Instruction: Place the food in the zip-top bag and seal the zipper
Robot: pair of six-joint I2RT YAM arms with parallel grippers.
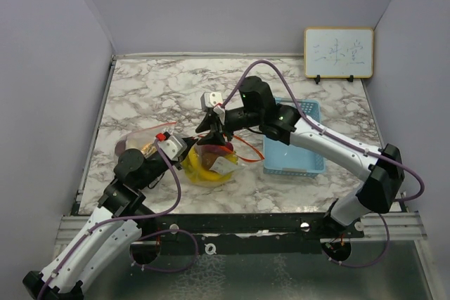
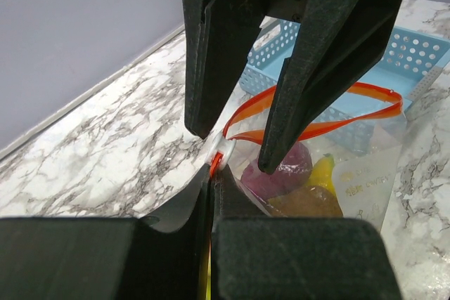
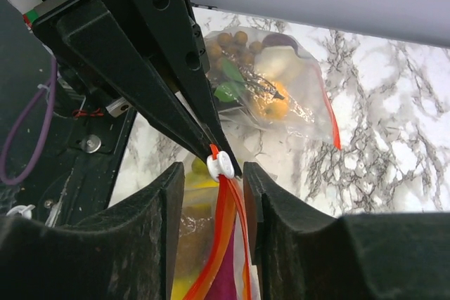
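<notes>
A clear zip bag (image 1: 211,166) holds yellow, red and brown food, with an orange zipper strip (image 2: 365,114) along its top. My left gripper is shut on one end of the zipper, beside the white slider (image 3: 221,165). My right gripper stands part open around that slider, seen close above the left one in the left wrist view, its fingertips apart.
A second bag (image 3: 267,89) of produce lies at the back left. A blue basket (image 1: 295,166) is to the right, and a whiteboard (image 1: 339,50) stands at the back right. Bare marble is free behind the bags.
</notes>
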